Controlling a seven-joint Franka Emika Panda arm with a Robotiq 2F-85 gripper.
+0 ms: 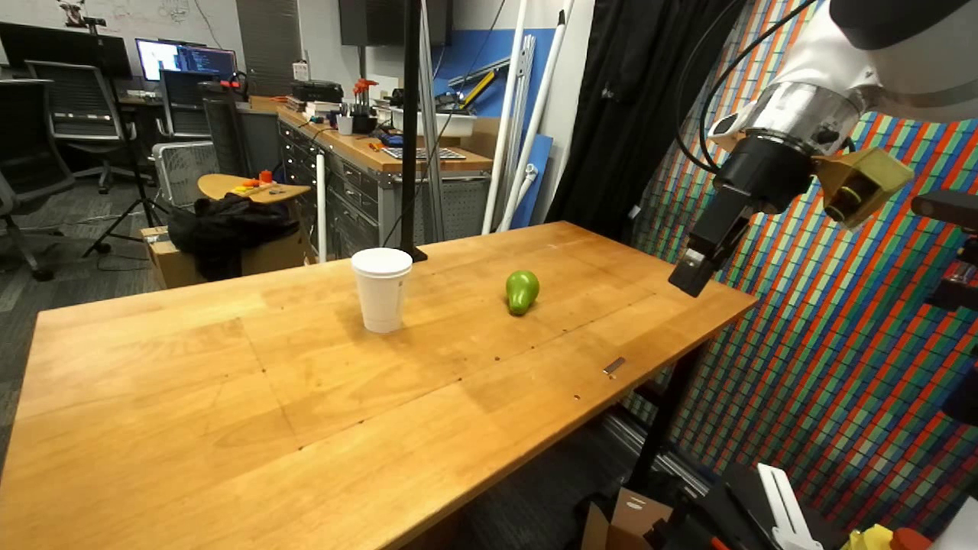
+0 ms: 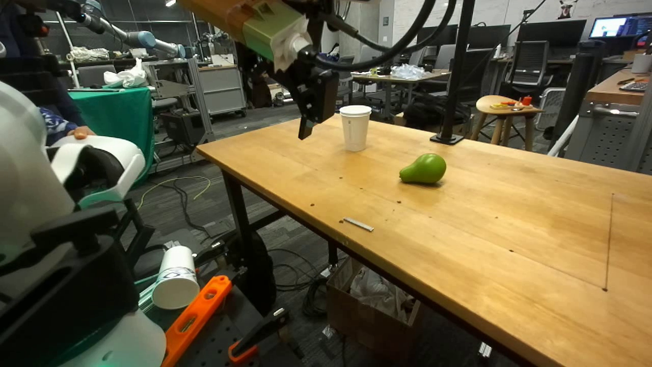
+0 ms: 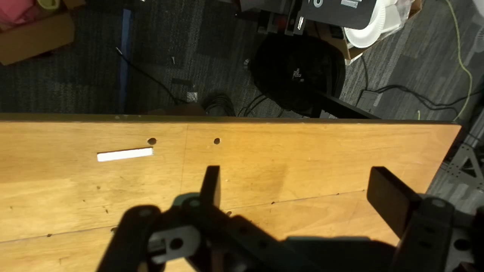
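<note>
A green pear-shaped fruit (image 1: 523,292) lies on its side on the wooden table. To its left in exterior view 1 stands an upright white paper cup (image 1: 381,292). In exterior view 2 the fruit (image 2: 424,169) is nearer the camera than the cup (image 2: 355,128). My gripper (image 1: 689,275) hangs above the table's right end, apart from both objects. The wrist view has the gripper with its two black fingers wide apart and only bare table between and below them. Neither fruit nor cup appears in that view.
A small metal strip (image 3: 125,154) lies near the table's edge. A black post (image 2: 453,79) rises from the far edge of the table (image 1: 229,394). Much of the tabletop is bare.
</note>
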